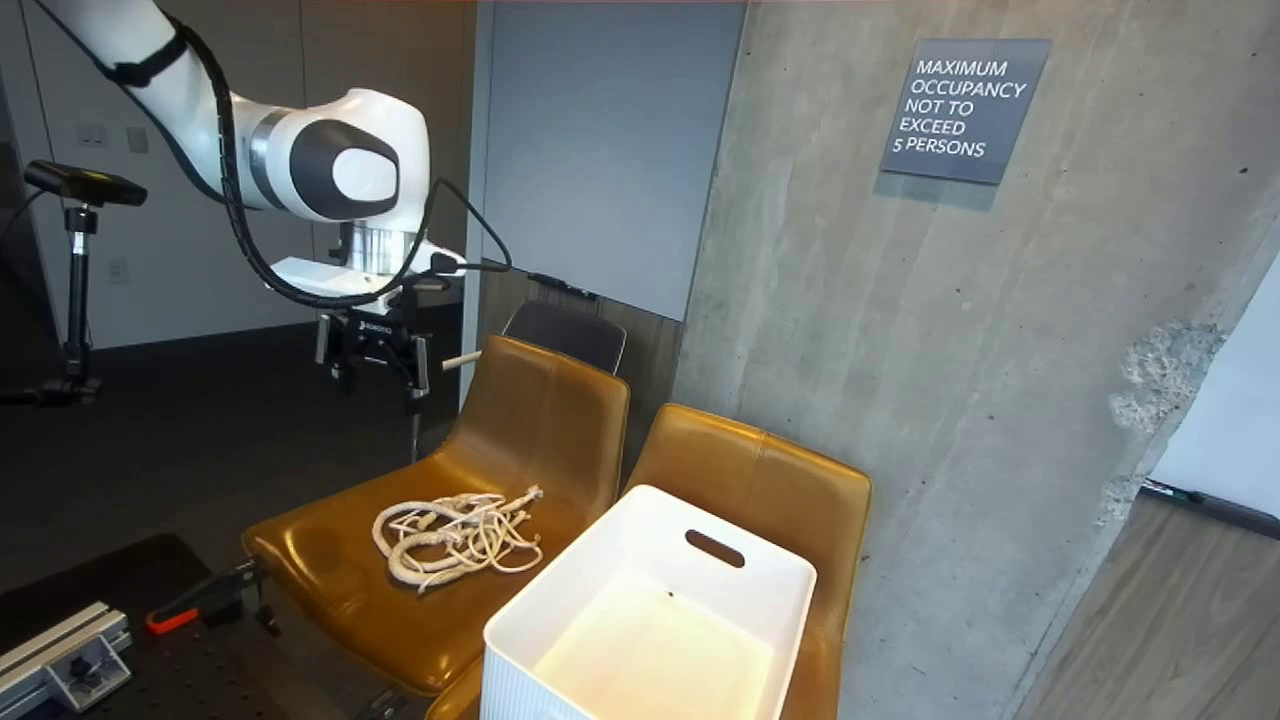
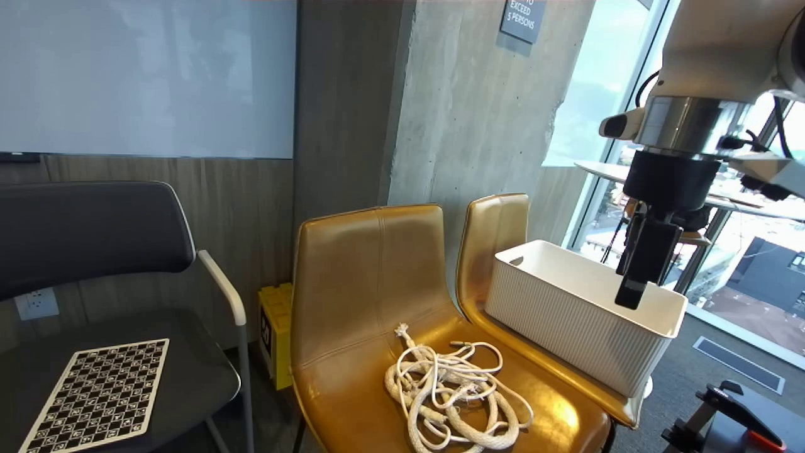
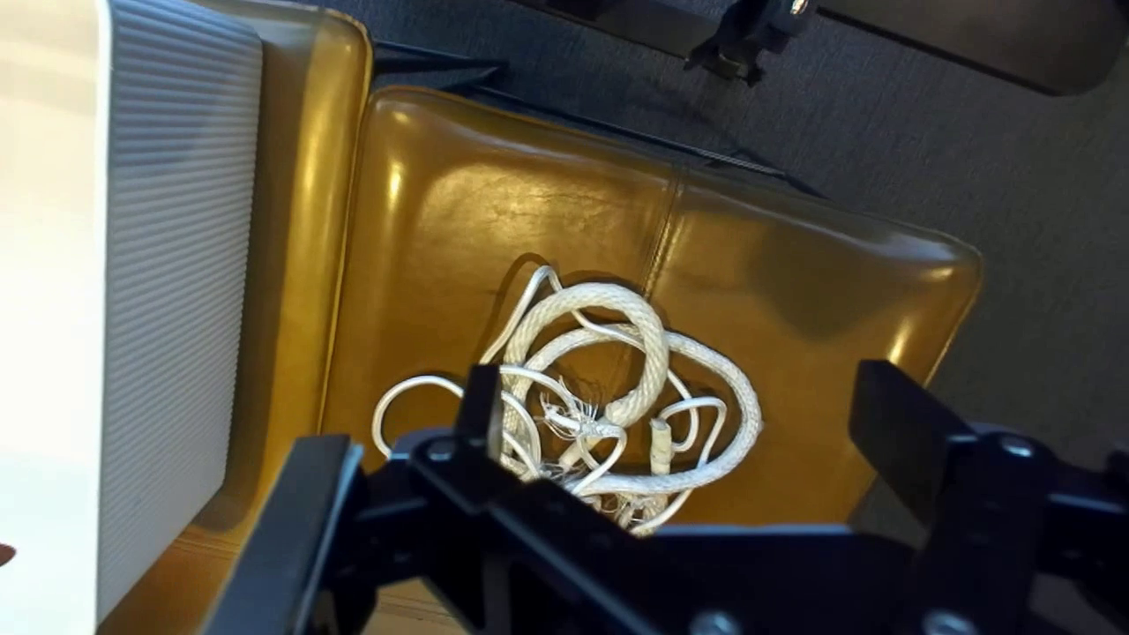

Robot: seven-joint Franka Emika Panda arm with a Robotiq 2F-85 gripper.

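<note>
A tangled heap of off-white rope [image 1: 450,536] lies on the seat of a tan chair [image 1: 348,528]. Thick and thin strands with frayed ends show in the wrist view's rope [image 3: 643,397]. Beside it, on a second tan chair, stands a white bin [image 2: 570,317] with ribbed outer walls; its visible floor looks empty. My gripper [image 1: 374,360] hangs above the level of the seat, apart from the rope. Seen from the wrist, the gripper is open, its fingers wide apart, with the rope well below and part of it hidden behind the near finger.
The tan backrest [image 2: 370,279] rises behind the rope. A dark chair with a patterned board [image 2: 102,392] stands to one side, a yellow box [image 2: 276,332] on the floor near it. A camera on a stand [image 1: 84,186] is at the left. A clamp [image 1: 210,600] sits low in front.
</note>
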